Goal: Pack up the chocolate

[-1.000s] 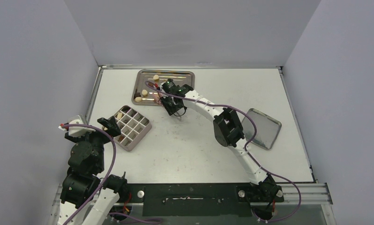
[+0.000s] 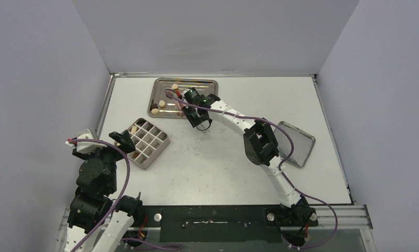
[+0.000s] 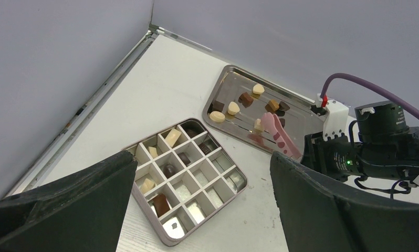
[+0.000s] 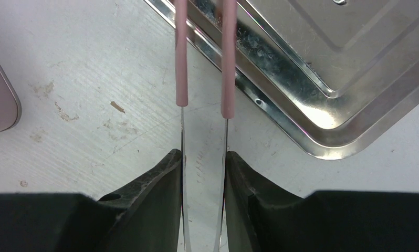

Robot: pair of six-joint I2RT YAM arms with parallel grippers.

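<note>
A steel tray [image 2: 163, 110] at the back holds several white, tan and dark chocolates, such as a white piece [image 3: 233, 108] and a brown cube [image 3: 245, 99]. My right gripper is over the tray's near edge, holding pink-tipped tongs, their tips apart with nothing between them. A divided box [image 2: 154, 157] to the front left has chocolates in some compartments and others empty. My left gripper stands open beside and above the box, its dark fingers wide apart at the bottom of the left wrist view.
An empty tray [image 2: 296, 152] lies on the right of the table. The centre and front of the white table [image 2: 223, 173] are clear. Grey walls bound the table at left, back and right.
The right arm has shifted slightly right and toward the back over the tray. The left arm has not moved.
</note>
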